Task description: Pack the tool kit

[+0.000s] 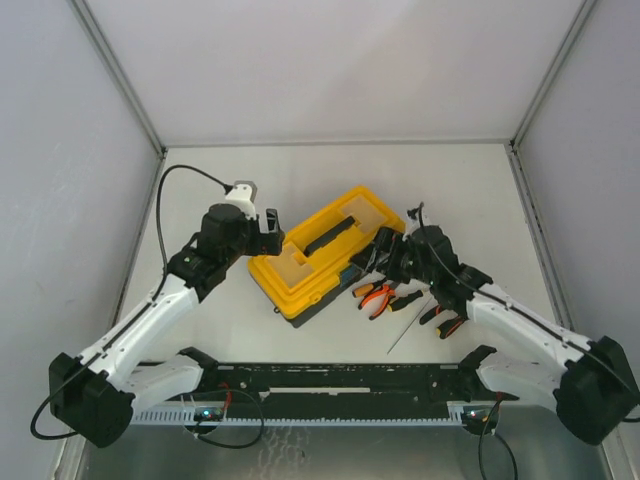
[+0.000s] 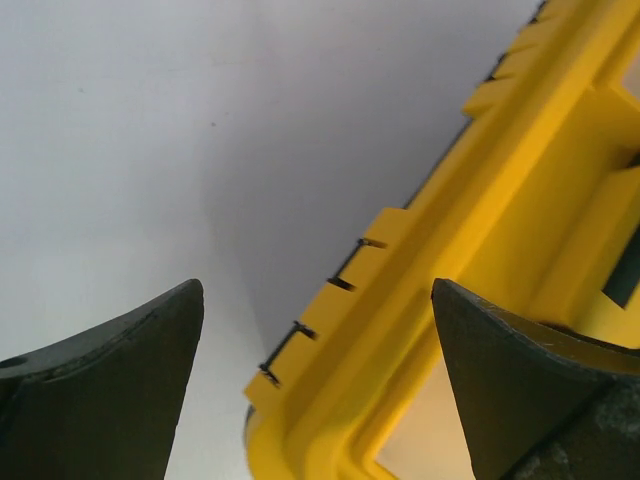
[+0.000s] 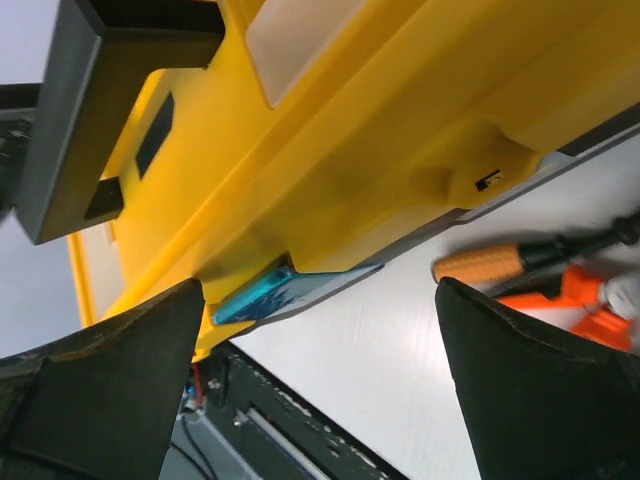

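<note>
The yellow toolbox [image 1: 290, 275] lies slanted on the table with its lid down and a black handle [image 1: 329, 235] on top. Its dark lower part shows along the front, near a blue latch [image 3: 268, 292]. My left gripper [image 1: 272, 232] is open at the box's back left edge; nothing sits between its fingers. At the front right side, my right gripper [image 1: 366, 256] is also open and empty, close to the lid's edge and latch. Orange-handled pliers [image 1: 377, 299] and an orange screwdriver handle [image 3: 480, 265] lie beside the box, partly under the right arm.
More tools, including pliers [image 1: 452, 325] and a thin rod [image 1: 408, 328], lie at the front right, partly covered by the right arm. White table [image 1: 230, 310] is bare left of the box and behind it.
</note>
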